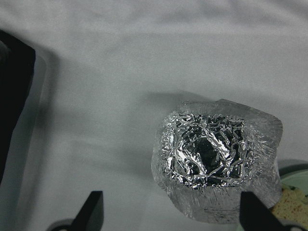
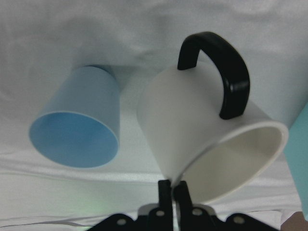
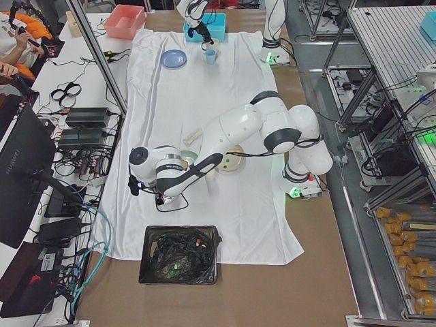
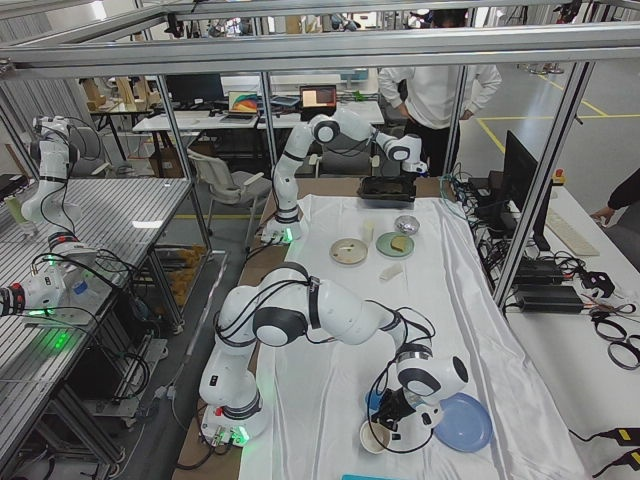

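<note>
My left gripper hangs open over a crumpled foil dish in a clear wrapper (image 1: 216, 154); a green plate (image 1: 296, 178) with yellow food sits beside it. In the right wrist view, my right gripper is shut on the rim of a white mug (image 2: 187, 110) with a black handle, which lies tilted. A light blue cup (image 2: 82, 110) is beside the mug. A blue plate (image 4: 462, 422) lies near that arm.
A beige plate (image 4: 349, 251), a pale cup (image 4: 368, 230) and a black bin (image 3: 178, 276) are near the left arm. A turquoise bin (image 3: 218, 20) is by the right arm. The middle of the white cloth is mostly clear.
</note>
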